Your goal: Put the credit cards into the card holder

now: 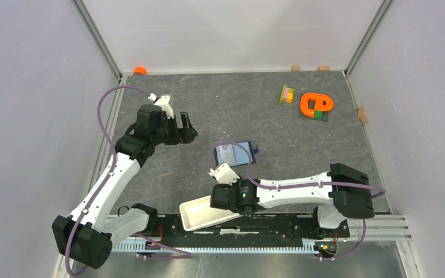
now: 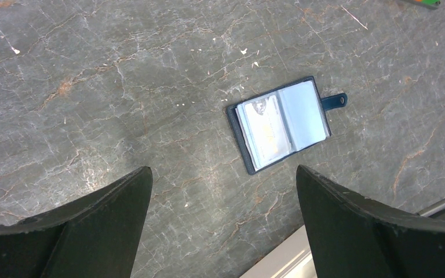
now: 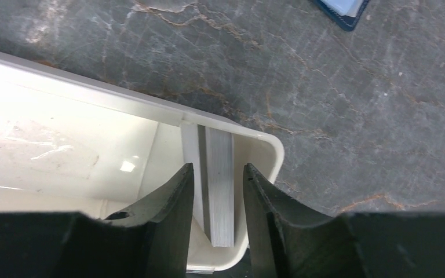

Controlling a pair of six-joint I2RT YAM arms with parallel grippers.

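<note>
The card holder (image 2: 307, 116) lies open on the table, a dark blue cover with pale clear sleeves and a strap on its right. In the cream tray (image 1: 200, 215), at the end under my right gripper, a narrow pale grey piece (image 3: 220, 191) stands on edge, perhaps a card or stack of cards; a thinner light strip (image 3: 190, 150) is beside it. My right gripper is open, its fingers to either side of the grey piece in the right wrist view, not closed on it. Open and empty, my left gripper (image 1: 190, 127) hovers left of the holder.
Toy blocks (image 1: 287, 94) and an orange toy letter (image 1: 316, 104) sit at the back right. An orange round object (image 1: 140, 70) is at the back left edge. The table's back middle is clear.
</note>
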